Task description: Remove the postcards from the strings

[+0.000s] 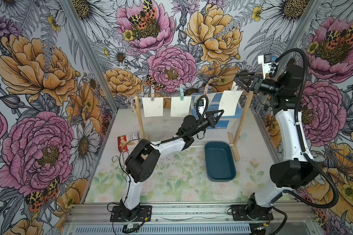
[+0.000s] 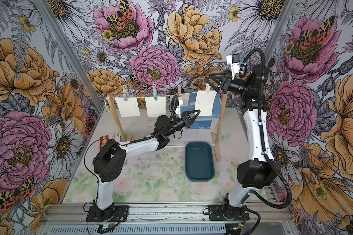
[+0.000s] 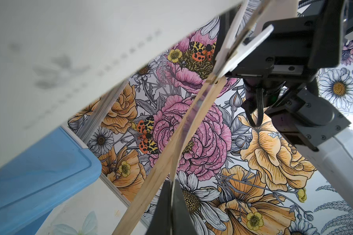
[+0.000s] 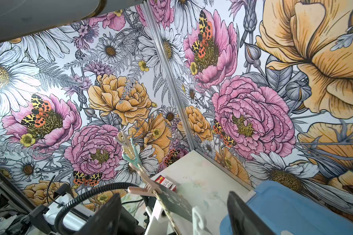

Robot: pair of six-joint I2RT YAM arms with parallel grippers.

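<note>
Two white postcards (image 1: 152, 107) (image 1: 180, 106) hang from clothespins at the left and middle of the string. The rightmost postcard (image 1: 229, 102) hangs tilted by a white clothespin (image 4: 198, 221). My left gripper (image 1: 222, 111) is at that card's lower corner; in the left wrist view its fingers (image 3: 164, 215) are shut on the thin, edge-on card. My right gripper (image 2: 206, 79) is open at the top of this card. In the right wrist view the white clothespin lies between its spread fingers, apart from both.
The string runs between wooden posts (image 1: 139, 117) (image 1: 243, 119). A pink clothespin (image 1: 206, 89) sits left of the rightmost card. Behind stands a blue-lidded box (image 3: 43, 172). An empty dark teal tray (image 1: 220, 178) and a red-white packet (image 1: 123, 143) rest on the table.
</note>
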